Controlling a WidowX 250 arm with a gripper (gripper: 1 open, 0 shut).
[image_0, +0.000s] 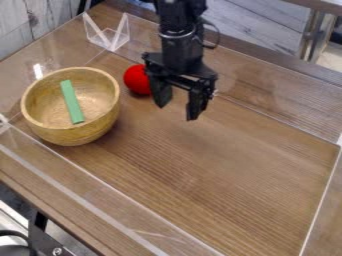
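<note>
The black gripper (181, 92) hangs over the upper middle of the wooden table, its two fingers spread apart and nothing visible between them. Just left of it and slightly behind lies a round red object (135, 79), partly hidden by the gripper. A yellow bowl (99, 113) at the left holds a long green stick-like object (71, 101).
A clear plastic container (106, 30) stands at the back left. The right and front of the table (227, 190) are bare. A dark piece of hardware (14, 242) shows at the bottom left corner.
</note>
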